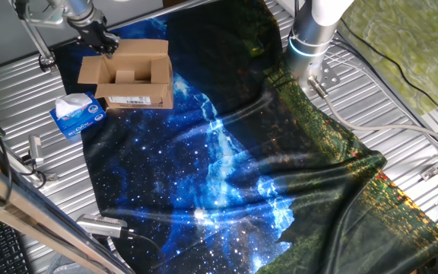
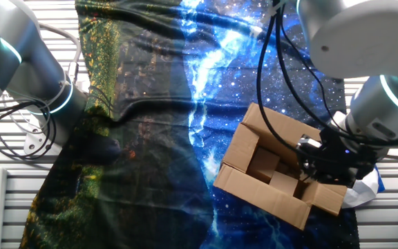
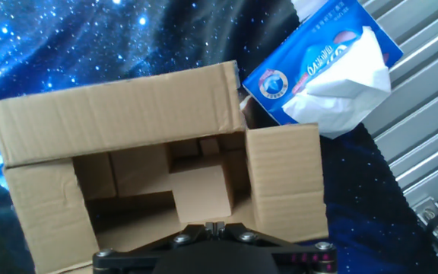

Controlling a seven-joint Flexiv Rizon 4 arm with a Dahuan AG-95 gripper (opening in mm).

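An open cardboard box (image 1: 139, 100) stands on the dark galaxy-print cloth, its flaps folded outward. Inside it, a smaller plain carton (image 3: 202, 194) shows in the wrist view, with other cardboard shapes around it that are hard to tell apart. My gripper is over one edge of the box, its two fingertips together and nothing visible between them. From exterior view 2, the dark gripper (image 2: 308, 158) hangs above the box's right side, hiding part of the opening. Right beside the box is a blue tissue pack (image 3: 322, 65) with a white tissue (image 3: 348, 87) sticking out.
Wrinkled cloth (image 1: 204, 167) covers most of the slatted metal table and is bare in the middle. My own arm (image 1: 310, 46) rises at the back right. A grey adapter (image 1: 103, 225) with a cable lies by the near left edge, close to a metal frame.
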